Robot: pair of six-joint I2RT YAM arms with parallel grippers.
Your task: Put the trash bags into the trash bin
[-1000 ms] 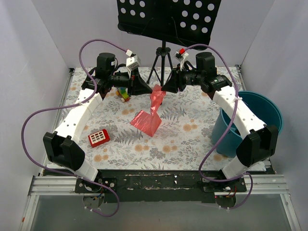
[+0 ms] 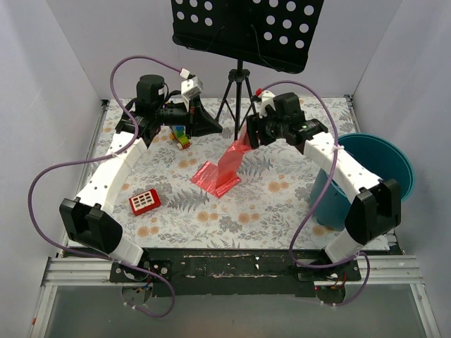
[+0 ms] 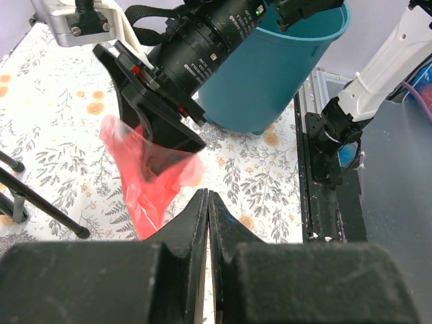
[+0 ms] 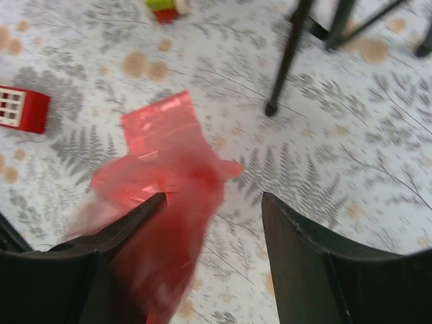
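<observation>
A translucent red trash bag rises from the table, its lower end spread flat and its upper end at my right gripper. In the right wrist view that gripper's fingers stand apart, and the bag drapes over the left finger and into the gap. The left wrist view shows the bag around the right gripper's fingertips. My left gripper is shut, its fingers meeting with no bag seen between them. The teal trash bin is at the right; its inside is mostly hidden.
A black stand with tripod legs rises at the back centre, close to both grippers. A red box lies at the left. Small coloured items sit under the left arm. The table's front middle is free.
The bag's upper part has gone from beside the left fingertips to the right gripper, which has moved lower in the top view. The bag's base stays on the table; the left arm has shifted slightly.
</observation>
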